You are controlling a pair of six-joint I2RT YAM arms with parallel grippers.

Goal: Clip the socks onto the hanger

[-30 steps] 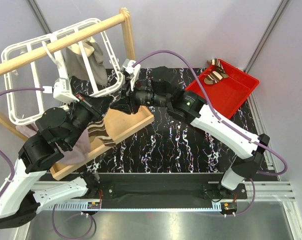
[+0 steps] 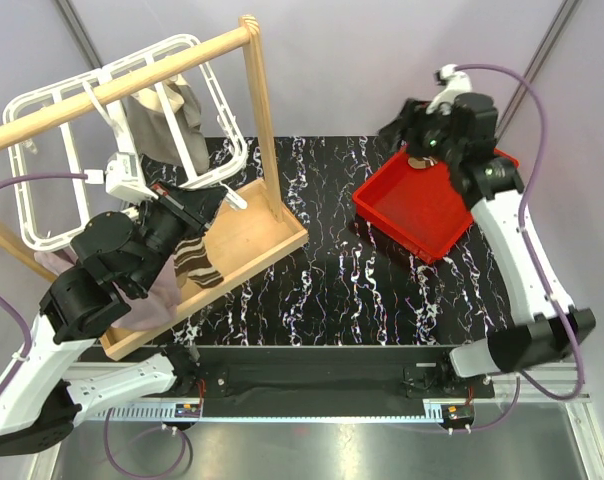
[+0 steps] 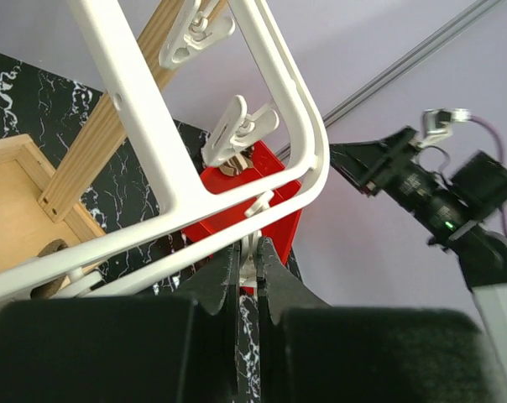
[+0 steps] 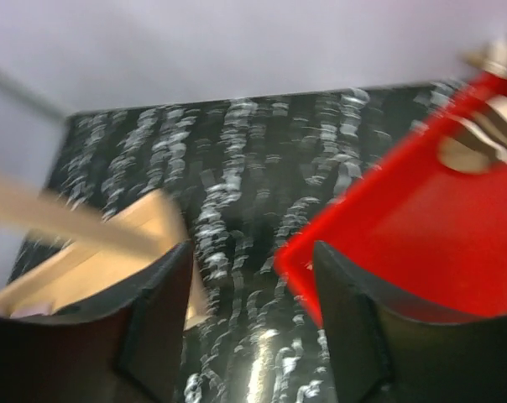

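The white hanger (image 2: 192, 43) hangs from the wooden stand. My left gripper is shut on a small white clip at the hanger's lower rail; the clip's handle (image 3: 260, 203) pokes up above the rail. Beneath the left gripper in the top view, a brown-and-cream striped sock (image 2: 195, 262) hangs, its upper part hidden. Another striped sock (image 4: 463, 157) lies in the red bin (image 2: 367, 205), mostly covered by my right arm from above. My right gripper, blurred near the bin, is open with nothing between its fingers.
A grey sock (image 2: 172, 125) hangs at the back of the hanger and a pink cloth (image 2: 152, 300) at the front left. The wooden stand's upright (image 2: 262, 110) and base (image 2: 297, 238) border the hanger. Bare black marbled table (image 2: 327, 290) separates stand from bin.
My right gripper has left the clip area and swung far right to the bin, with its fingers apart. The hanging striped sock swung slightly left. The bin stayed put; the left arm barely moved.
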